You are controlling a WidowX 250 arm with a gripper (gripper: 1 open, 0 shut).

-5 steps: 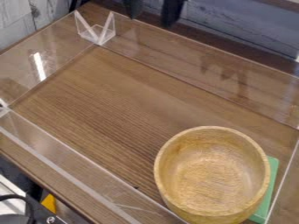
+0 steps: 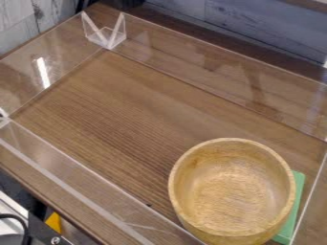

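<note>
A wooden bowl [image 2: 230, 187] rests at the front right of the wooden table, empty inside, with a green flat object [image 2: 294, 201] partly under or beside its right side. Only a small dark piece of the robot shows at the top edge, toward the left; its fingers cannot be made out.
A clear angular plastic piece [image 2: 105, 34] stands at the back left. Clear plastic edging runs along the table's sides, and a pale wall [image 2: 255, 29] rises behind. The middle of the table is bare.
The dark robot parts at the top have moved up and to the left, mostly out of the picture. The bowl and table look the same.
</note>
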